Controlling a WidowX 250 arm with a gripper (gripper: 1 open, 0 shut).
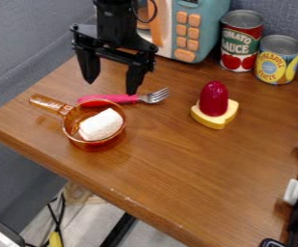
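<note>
My black gripper [111,73] hangs open above the back left of the wooden table, with nothing seen between its fingers. Below it lies a pink-handled fork [119,97], tines to the right. An orange pan [94,143] holding a white block [101,123] sits at the left, its handle pointing back left. To the right, a red egg-shaped object [214,96] stands on a yellow piece [209,119].
A teal toy microwave [205,29] and two cans, red [240,43] and yellow [276,63], stand at the back. A dark appliance [297,207] lines the right edge. The front middle is clear.
</note>
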